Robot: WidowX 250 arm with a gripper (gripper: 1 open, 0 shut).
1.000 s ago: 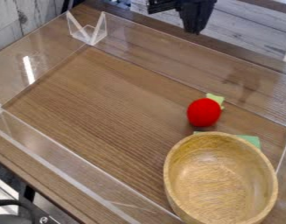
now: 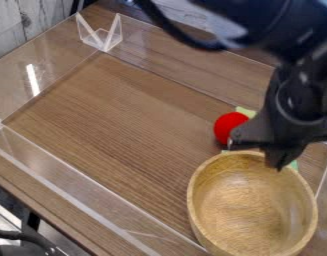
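Observation:
The dark robot gripper (image 2: 277, 150) reaches in from the top right, blurred, its tip low at the right above the back rim of the wooden bowl. A red round object (image 2: 230, 126) is partly hidden behind it, and so is a pale green item (image 2: 246, 110). The wooden bowl (image 2: 250, 215) sits at the bottom right. Whether the fingers are open or shut is not clear from this view.
The wooden table (image 2: 112, 120) is clear across its middle and left. A clear plastic holder (image 2: 100, 32) stands at the back left. Dark cables lie off the lower-left edge.
The arm has swept down and toward the front from the back of the table, now covering the area beside the red object and the bowl's back rim.

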